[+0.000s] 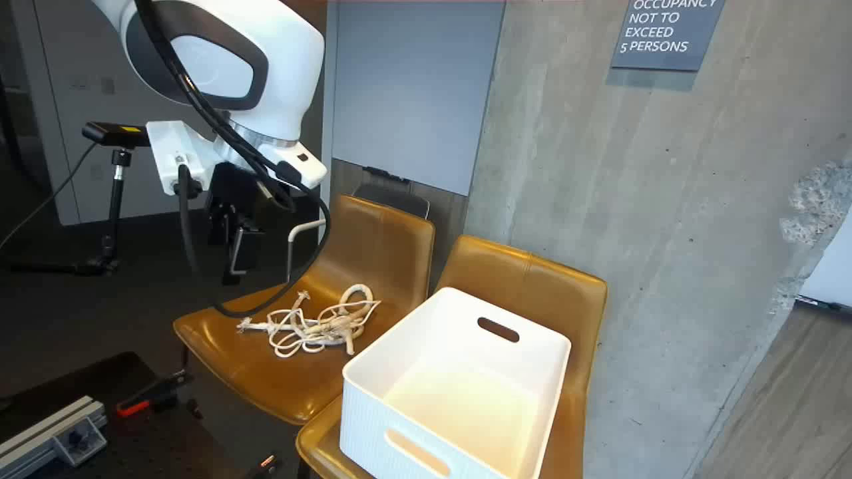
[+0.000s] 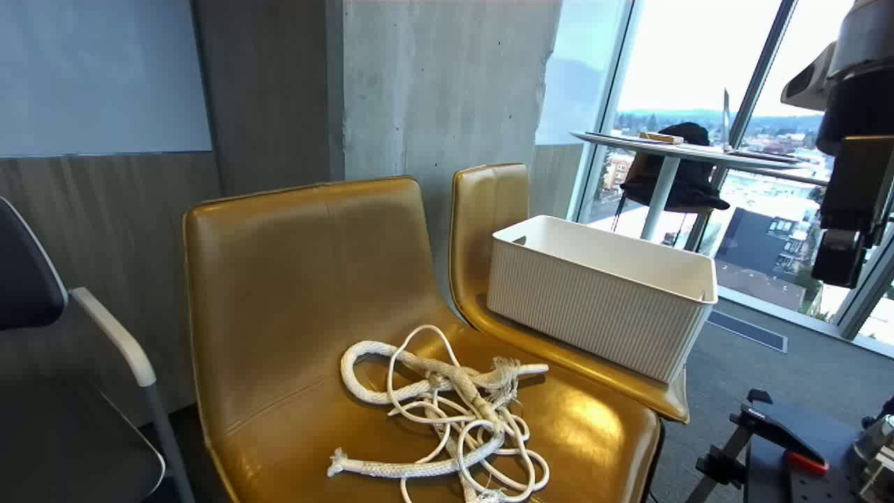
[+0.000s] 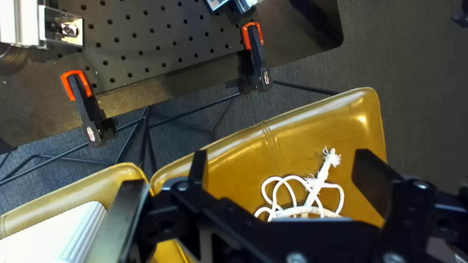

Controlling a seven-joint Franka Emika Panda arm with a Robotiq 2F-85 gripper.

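A tangle of white rope lies on the seat of a tan leather chair. Thick frayed pieces and thinner loops are mixed together in the rope. Beside it, a white ribbed bin stands on a second tan chair; its visible floor is bare. My gripper is open above the rope chair, its two dark fingers wide apart with nothing held. In the wrist view the rope shows below and between the fingers, partly covered by the gripper body.
A black perforated board with orange-tipped clamps lies in front of the chairs. A concrete wall rises behind them. A dark office chair stands at the left of the second exterior view. A black cable loops below the arm.
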